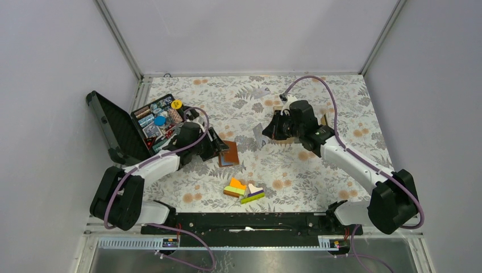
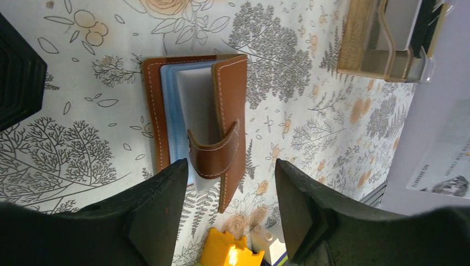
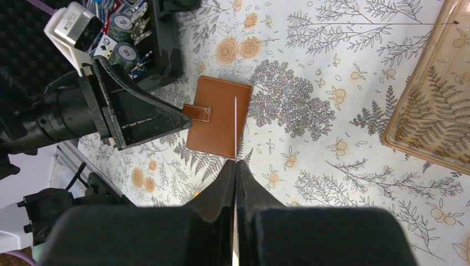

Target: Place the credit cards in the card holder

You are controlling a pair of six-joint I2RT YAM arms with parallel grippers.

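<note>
The brown leather card holder (image 1: 229, 152) lies mid-left on the table, flap half raised, with blue and white cards (image 2: 197, 100) inside in the left wrist view. My left gripper (image 1: 219, 147) is open over it, its fingertips on either side below the strap in the left wrist view, nothing between them. My right gripper (image 1: 267, 132) is shut on a thin clear-looking card (image 1: 258, 135), seen edge-on as a pale line in the right wrist view, to the right of and above the holder.
An open black case of chips and cards (image 1: 153, 125) stands at the left. An amber tray (image 3: 427, 111) lies partly under the right arm. Coloured blocks (image 1: 244, 190) sit at the front centre; the table between is fairly clear.
</note>
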